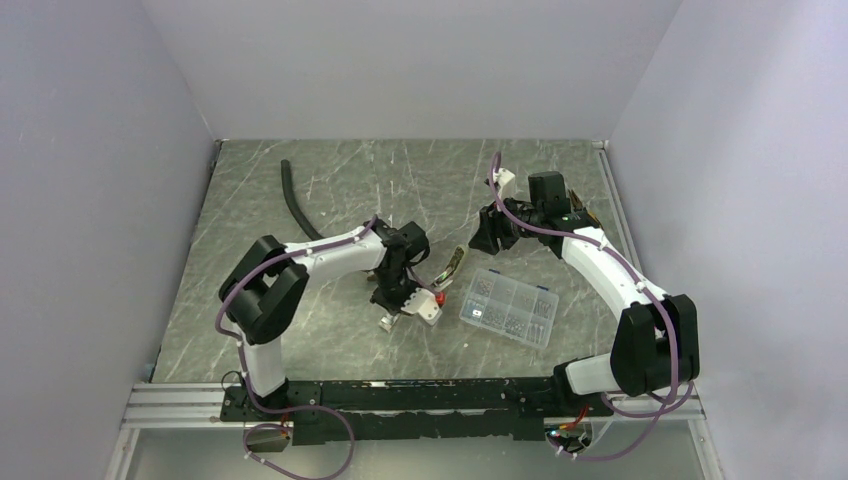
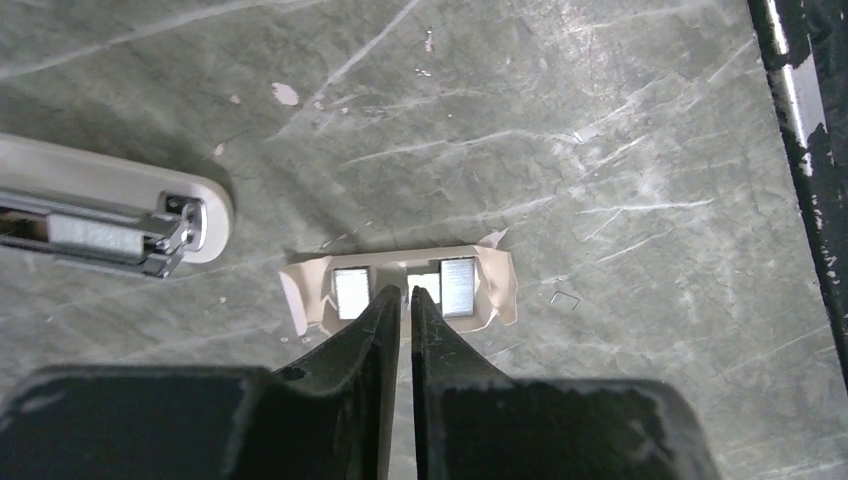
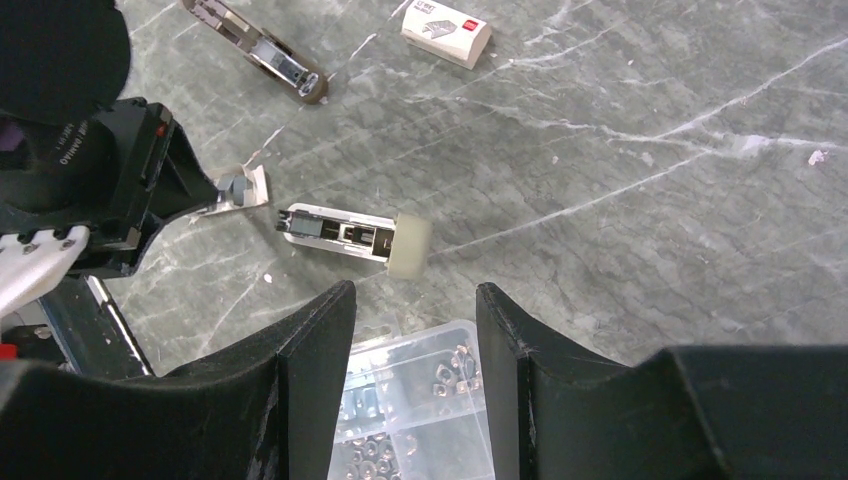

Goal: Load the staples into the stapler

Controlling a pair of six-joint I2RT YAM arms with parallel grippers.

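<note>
An open stapler (image 3: 340, 230) with a cream end cap lies on the table, its magazine exposed. In the left wrist view its rounded base (image 2: 213, 220) shows at the left, a silver staple strip (image 2: 95, 236) in its channel. Beside it sits a small opened staple box (image 2: 482, 258) with silver staple blocks at both ends. My left gripper is over the box's middle, fingertips slightly apart with a narrow gap; contact with the staples is unclear. My right gripper hangs open and empty above the table, its fingers wide apart.
A clear compartment case (image 1: 510, 308) of small hardware lies below the right gripper. Another stapler (image 3: 265, 50) and a closed white box (image 3: 445, 33) lie farther off. A loose staple (image 2: 565, 297) is near the box. A black tube (image 1: 292, 200) rests at back left.
</note>
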